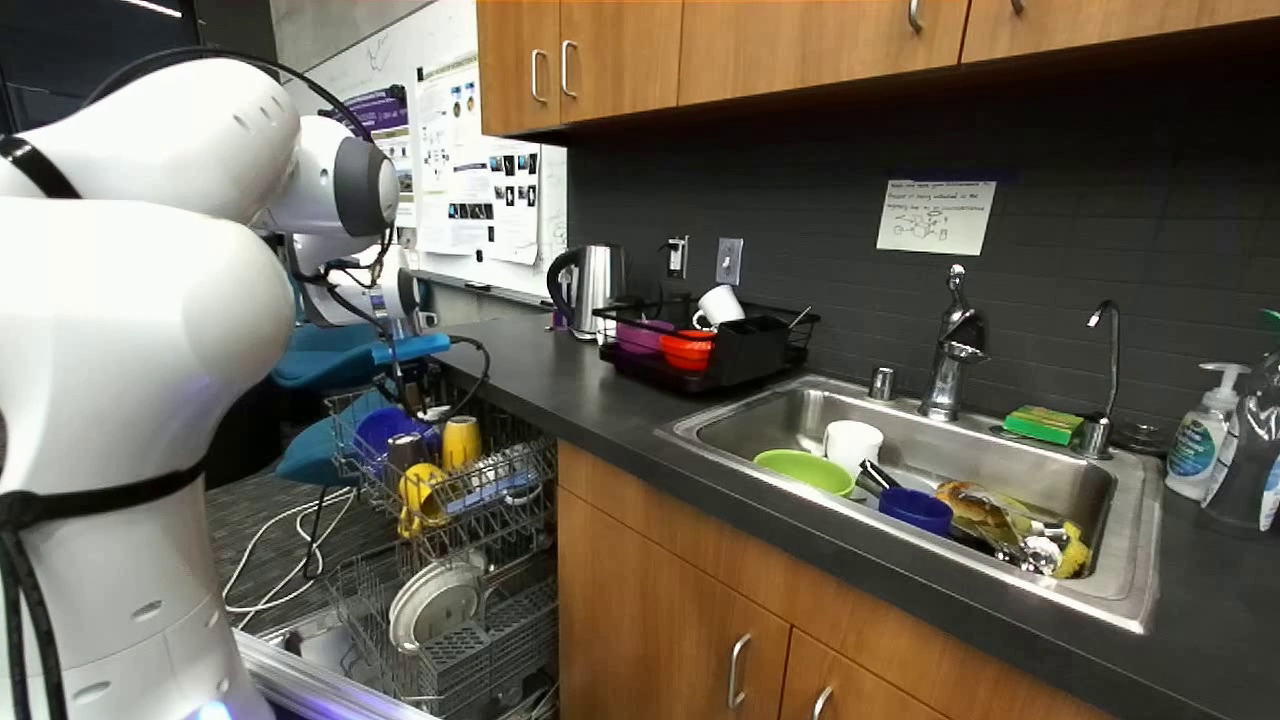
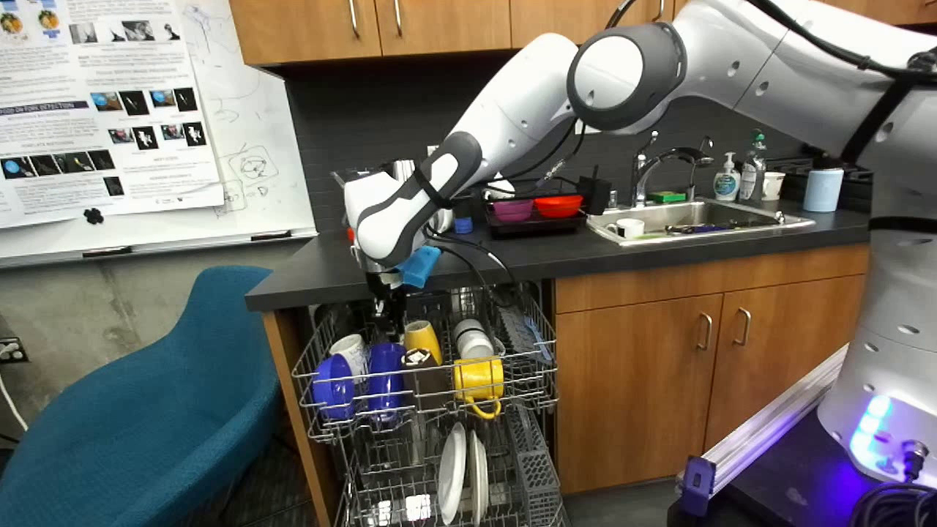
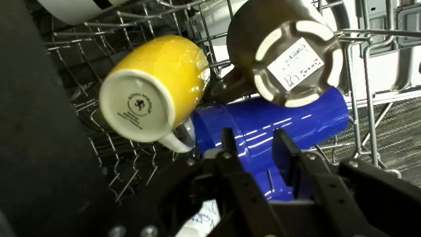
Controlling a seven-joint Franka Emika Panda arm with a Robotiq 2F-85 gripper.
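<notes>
My gripper points down into the upper dishwasher rack [image 2: 527, 386], with its fingers part way apart. In the wrist view a blue cup [image 3: 294, 118] lies across behind the fingertips, and more blue shows lower down in the gap. Whether the fingers touch any of it cannot be told. In exterior view 2 the gripper [image 2: 386, 320] stands right over the upright-looking blue cup [image 2: 386, 382]. A yellow mug [image 3: 158, 83], base towards the camera, and a dark brown mug [image 3: 294, 59] with a label on its base sit beside the blue cup.
A blue bowl [image 2: 333, 386] and a white mug [image 2: 351, 353] crowd the rack's left side; another yellow mug [image 2: 479, 379] is at its front right. The counter edge [image 2: 351, 294] runs close behind the gripper. Plates [image 2: 452, 474] stand in the lower rack. Dishes lie in the sink [image 1: 768, 414].
</notes>
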